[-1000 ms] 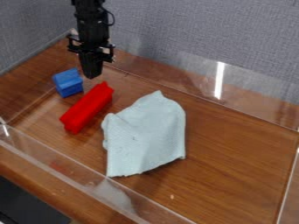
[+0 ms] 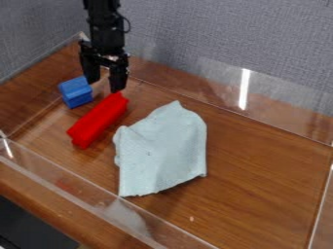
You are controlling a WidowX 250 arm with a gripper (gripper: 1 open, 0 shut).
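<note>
My gripper [image 2: 104,68] hangs open at the upper left, low over the table just behind the blue block [image 2: 76,91] and the red block [image 2: 97,120]. The blue block sits to the left, and the long red block lies diagonally in front of it. A pale cloth [image 2: 160,148] lies spread in the middle of the table. Nothing shows clearly between the fingers.
The wooden table [image 2: 260,175] is bare on the right and front right. Grey walls [image 2: 247,44] close off the back and left, and the table's edge runs along the front left.
My gripper has come down and forward toward the space beside the blue and red blocks. The blocks and cloth have not moved.
</note>
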